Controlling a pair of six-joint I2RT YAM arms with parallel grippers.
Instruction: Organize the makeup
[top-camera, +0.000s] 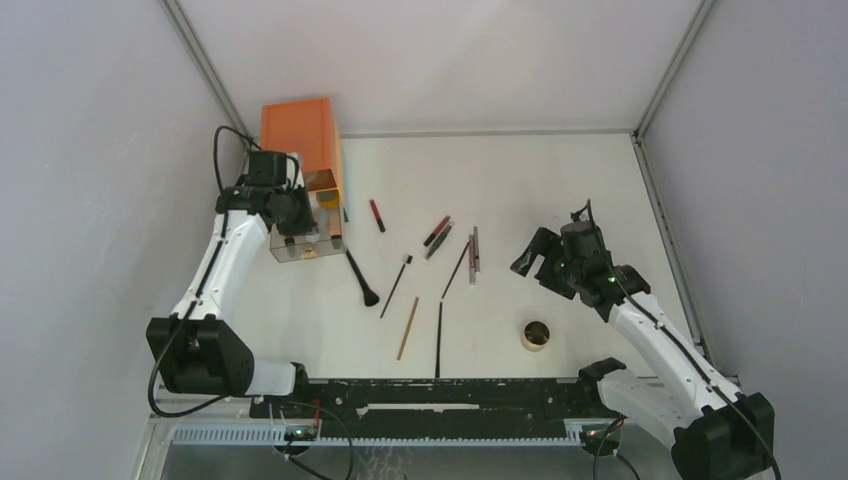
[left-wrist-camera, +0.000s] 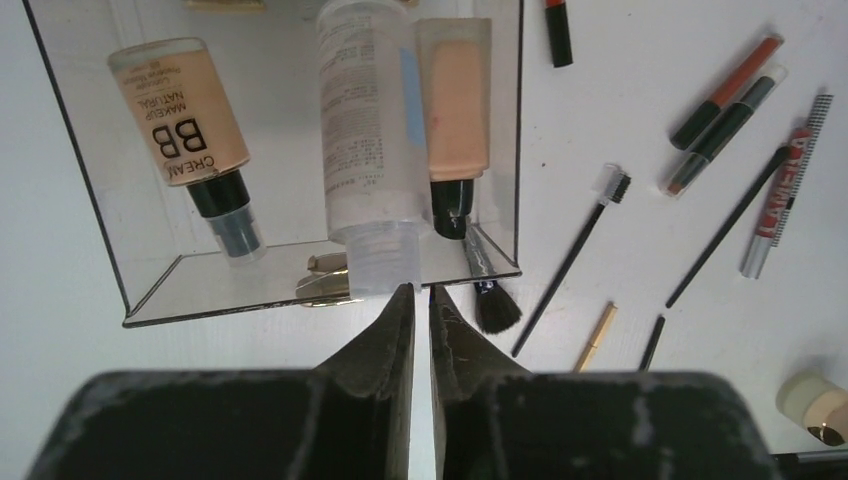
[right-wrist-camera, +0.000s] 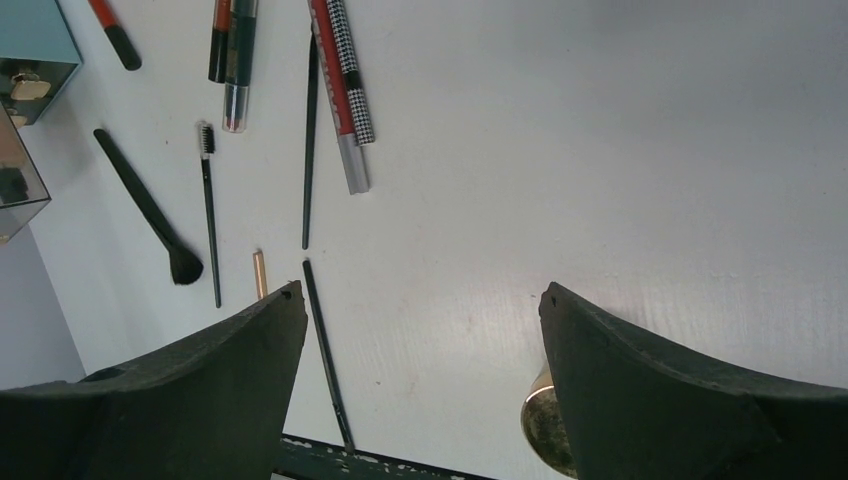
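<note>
My left gripper is over the clear drawer (top-camera: 290, 252) of the orange-topped organizer (top-camera: 297, 125), its fingers closed at the front edge by a clear bottle (left-wrist-camera: 365, 160); whether they grip the drawer's rim is hard to tell. A BB cream (left-wrist-camera: 178, 115) and another foundation (left-wrist-camera: 455, 100) lie inside. Several pencils and pens (top-camera: 437, 230), a large brush (top-camera: 368, 295), a spoolie (top-camera: 398, 280) and thin sticks (top-camera: 410, 328) are spread on the table. My right gripper stands open above the table, nothing between its fingers.
A small round container (top-camera: 535, 336) stands at the front right, below my right gripper. The back right of the table (top-camera: 560, 180) is clear. Walls enclose the sides and back.
</note>
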